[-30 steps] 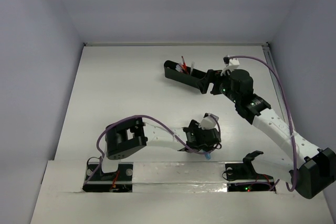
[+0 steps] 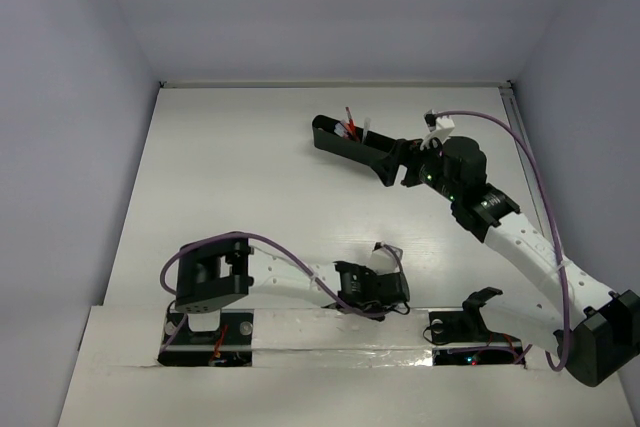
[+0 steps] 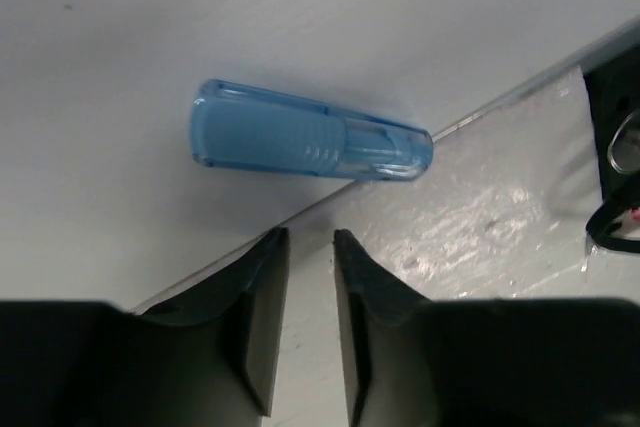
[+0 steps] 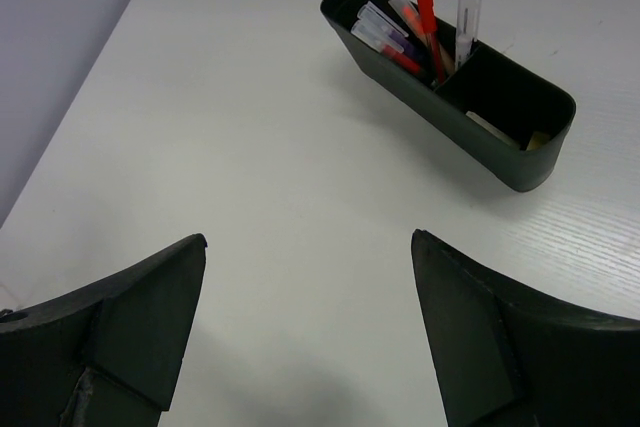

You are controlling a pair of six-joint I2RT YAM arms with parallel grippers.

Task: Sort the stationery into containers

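Note:
A translucent blue stationery piece (image 3: 270, 132) lies on the white surface by a seam in the left wrist view. Just short of it is my left gripper (image 2: 370, 302), its dark fingers parted by a small gap with nothing between them. My right gripper (image 2: 400, 167) hangs open and empty near a dark green divided container (image 2: 335, 142) (image 4: 390, 66). That container holds a red pen (image 4: 423, 2), a clear tube (image 4: 467, 22) and several other pens.
Dark trays (image 2: 205, 357) (image 2: 470, 355) with small items sit along the near edge, either side of a shiny film-covered strip (image 2: 300, 337). The left and middle of the table are clear.
My left arm has moved left and toward the near edge, covering the blue piece in the top view. My right arm has shifted only slightly.

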